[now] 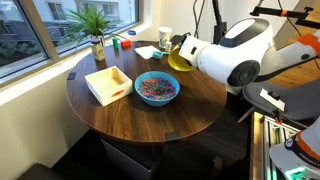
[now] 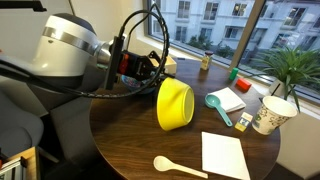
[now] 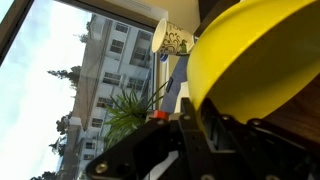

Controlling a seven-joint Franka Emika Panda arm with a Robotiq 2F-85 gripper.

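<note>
Above the table hangs a yellow bowl (image 1: 180,62), tipped over in the air; in exterior view 2 the same yellow bowl (image 2: 176,106) leans with its mouth to one side. My gripper (image 2: 156,76) is part open at its rim, letting go of it. In the wrist view the bowl's yellow wall (image 3: 235,50) fills the upper right, close against the dark fingers (image 3: 205,145). A blue bowl (image 1: 157,76) with small red and dark pieces inside stands on the table, nearer to exterior view 1 than the yellow bowl.
A cream open box (image 1: 108,86) sits left of the bowl. Across the table lie a pale spoon (image 2: 180,166), a white sheet (image 2: 225,156) and a teal ladle (image 2: 218,108). A patterned paper cup (image 2: 271,116) and a potted plant (image 2: 290,68) stand by the window. The table's near part is clear.
</note>
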